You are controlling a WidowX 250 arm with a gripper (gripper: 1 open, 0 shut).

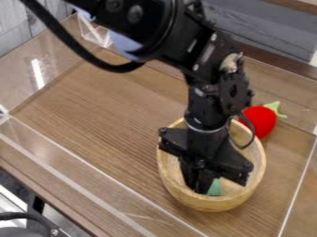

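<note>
My black gripper (198,174) is lowered into a pale wooden bowl (176,190) at the lower right of the view, its fingertips down inside the bowl. A small green item (214,189) in the bowl shows only in part behind the gripper. Whether anything is between the fingers is hidden. A red vegetable or toy (260,120) with a green top lies just behind the bowl on the right.
The wooden table (93,111) is largely clear to the left. A metal rail and dark parts lie along the lower left edge, and a grey ledge runs along the back.
</note>
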